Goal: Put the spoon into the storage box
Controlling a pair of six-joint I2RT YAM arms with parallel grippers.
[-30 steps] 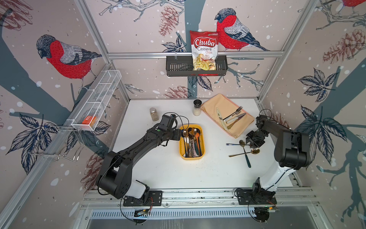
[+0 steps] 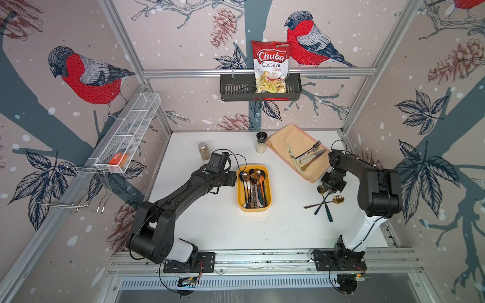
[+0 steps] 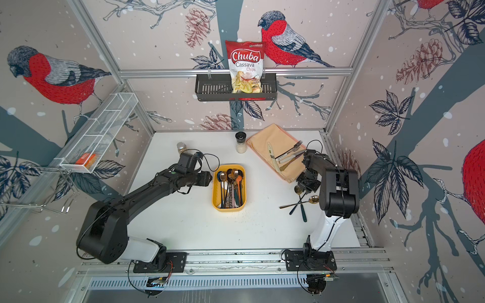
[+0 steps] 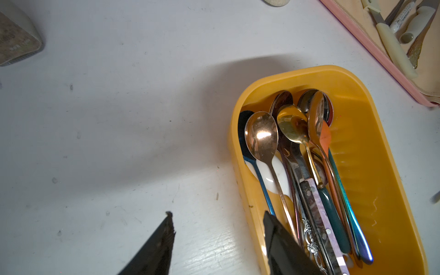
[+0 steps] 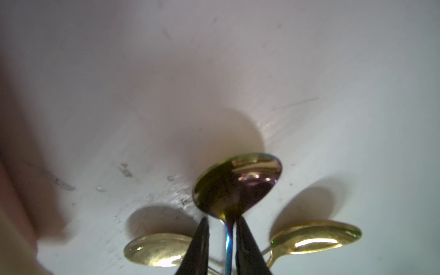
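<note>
Between the parted fingers of my right gripper runs the thin blue handle of an iridescent spoon. A narrow gap shows beside the handle, so the fingers do not look closed on it. Two gold spoons lie close by: one bowl on the left, another on the right. In the top left view, these spoons cross in a heap, with a green handle among them. The yellow storage box holds many spoons. At its left side my left gripper stands open and empty above the table and rim.
A folded peach cloth with knives and a fork lies behind the spoons. A black-capped shaker and a second jar stand at the back. Between box and spoons the white table is clear.
My right gripper has shifted a little left. The blue-handled spoon has swung from lying crosswise to pointing its handle toward the table's front. The left arm has edged slightly left.
</note>
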